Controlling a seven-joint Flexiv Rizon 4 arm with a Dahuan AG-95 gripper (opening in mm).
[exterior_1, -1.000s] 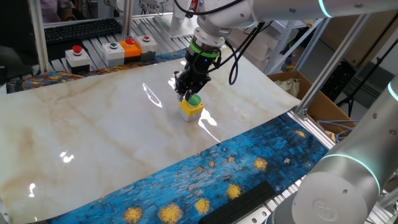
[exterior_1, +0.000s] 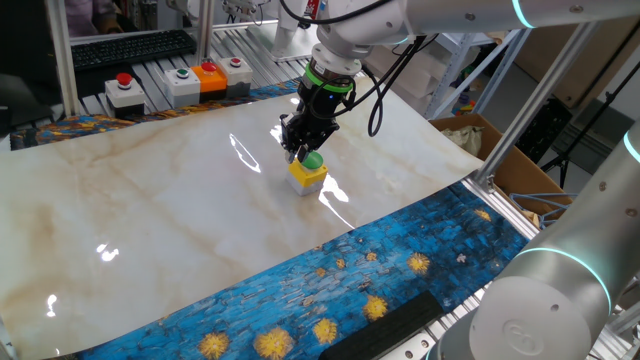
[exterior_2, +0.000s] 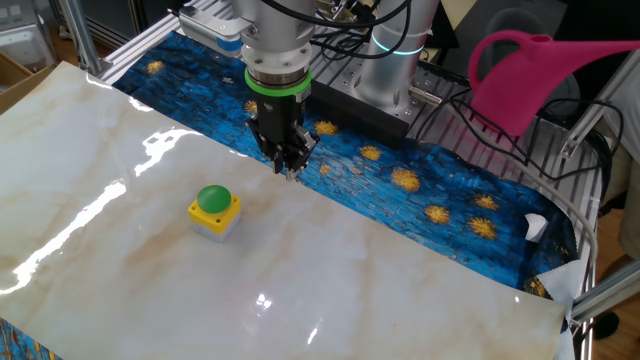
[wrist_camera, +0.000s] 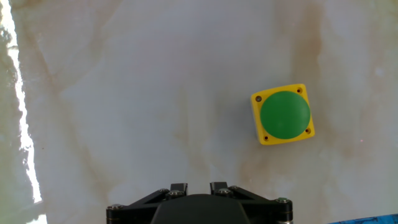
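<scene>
A push button box with a round green top, yellow upper housing and pale base stands upright on the marbled sheet; the green button (wrist_camera: 285, 115) is right of centre in the wrist view. In exterior view 2 the button box (exterior_2: 215, 212) stands clear of my gripper (exterior_2: 287, 172), which hangs above the sheet to its right. From exterior view 1 the gripper (exterior_1: 298, 154) overlaps the back of the button box (exterior_1: 308, 174). My fingertips (wrist_camera: 179, 187) show a narrow gap at the bottom of the wrist view, with nothing between them.
Several other button boxes (exterior_1: 211, 82) stand at the back left by a keyboard (exterior_1: 120, 50). The marbled sheet (exterior_1: 150, 220) is otherwise bare. A blue flowered cloth (exterior_2: 400, 185) borders it on the arm-base side, and a pink watering can (exterior_2: 520, 80) stands beyond.
</scene>
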